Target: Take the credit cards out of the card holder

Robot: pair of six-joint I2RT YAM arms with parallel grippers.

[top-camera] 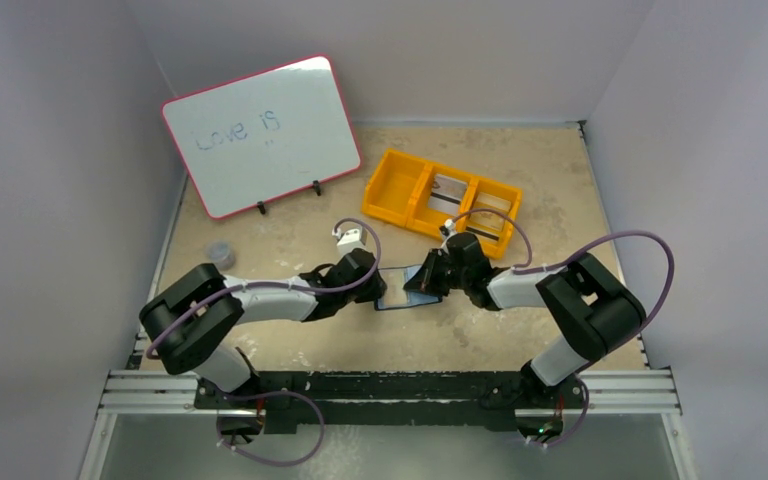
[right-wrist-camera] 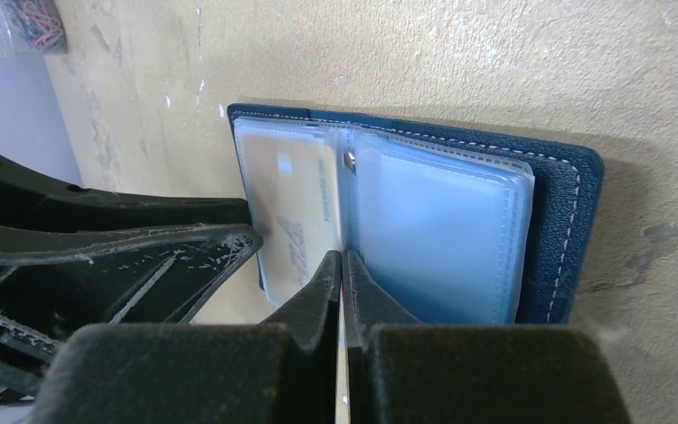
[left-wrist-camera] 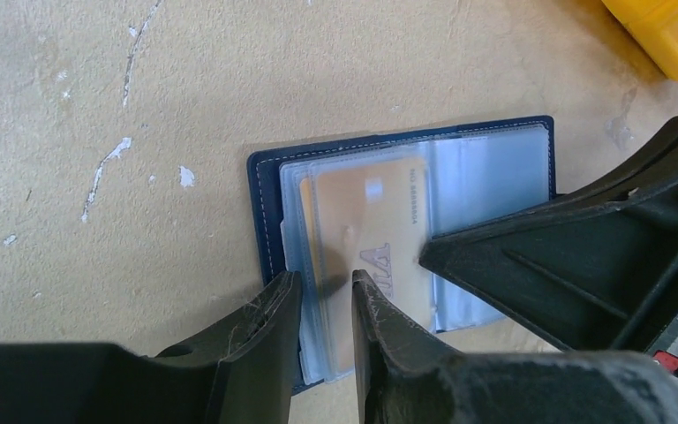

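Note:
A dark blue card holder with clear sleeves lies open on the table between my grippers. In the left wrist view a beige card shows through its left sleeve; my left gripper is part open at that sleeve's outer edge, one finger over the card. In the right wrist view my right gripper is shut, its tips pressed at the middle of the card holder, beside the blue sleeve; nothing shows between its fingers.
A yellow three-compartment tray stands behind the holder. A whiteboard leans at the back left, with a small clear cup below it. The front of the table is clear.

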